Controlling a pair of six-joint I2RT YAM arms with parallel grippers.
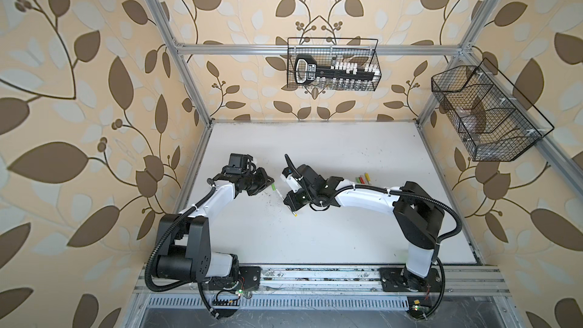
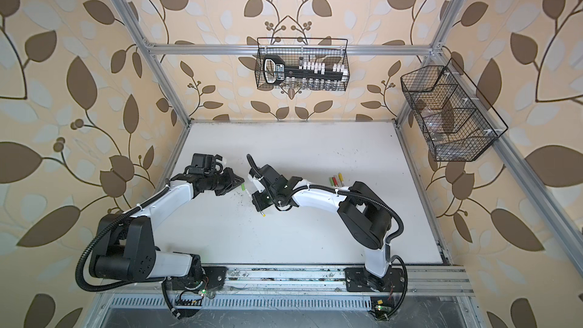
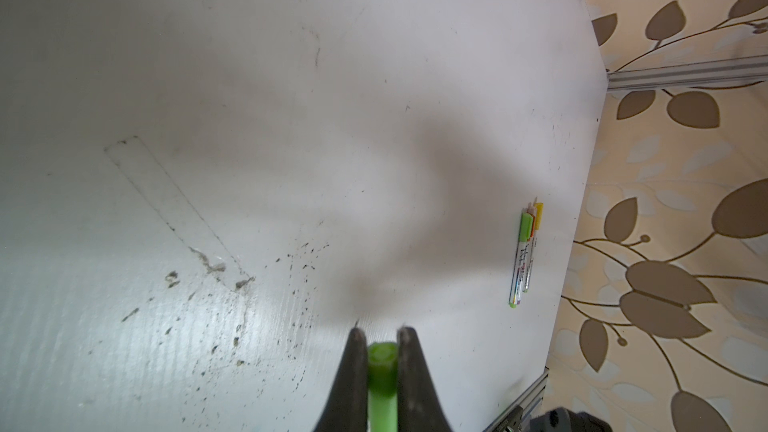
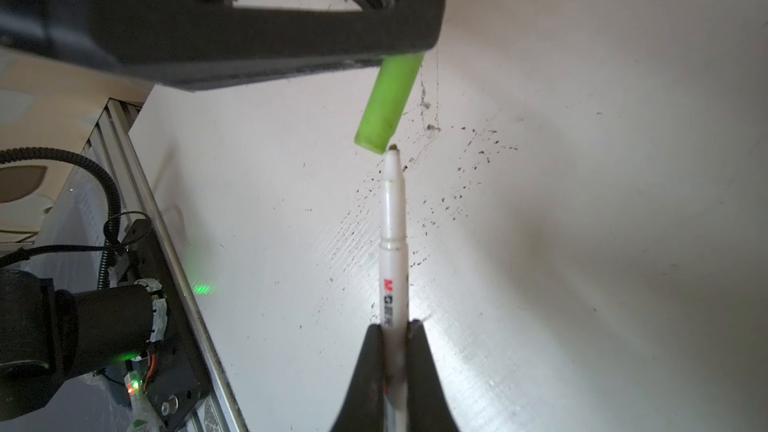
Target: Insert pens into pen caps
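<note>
My left gripper is shut on a green pen cap (image 3: 382, 372), whose round end shows between the fingertips. In the right wrist view the same green cap (image 4: 389, 104) slants down from the black left fingers (image 4: 408, 20). A white pen (image 4: 393, 272) with its dark tip bare is pinched in my right gripper. The tip appears at the lower right edge of the cap's mouth, not inside it; the pen and cap lean at different angles. Whether they touch I cannot tell. The pen's yellow rear end (image 1: 295, 214) sticks out below the right gripper.
Several capped pens (image 3: 521, 264) lie together on the white table toward the right, with green, red and yellow caps. A wire basket (image 1: 333, 63) hangs at the back, another wire basket (image 1: 492, 112) at the right. The table's rear half is clear.
</note>
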